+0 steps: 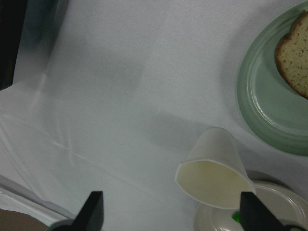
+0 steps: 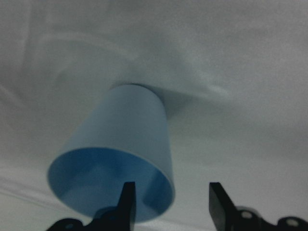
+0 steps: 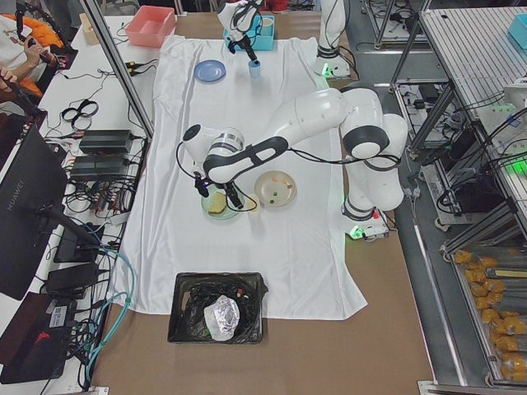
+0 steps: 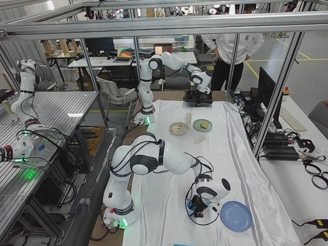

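In the left wrist view my open left gripper is above the white cloth, near a white cup (image 1: 211,178), a green plate (image 1: 264,106) holding a bread slice (image 1: 293,53), and a cream plate (image 1: 264,202) with a green piece on it. My right gripper is open at a light blue cup (image 2: 120,120) at the other end of the cloth, one finger in front of the cup's opening. A blue plate (image 4: 236,215) lies beside that cup.
A black lined bin (image 3: 189,329) with a foil-wrapped item stands across the cloth's edge. A turquoise crate (image 3: 263,39) is at the opposite end, a pink bin (image 3: 151,25) on the side table. The cloth between the plate groups is mostly clear.
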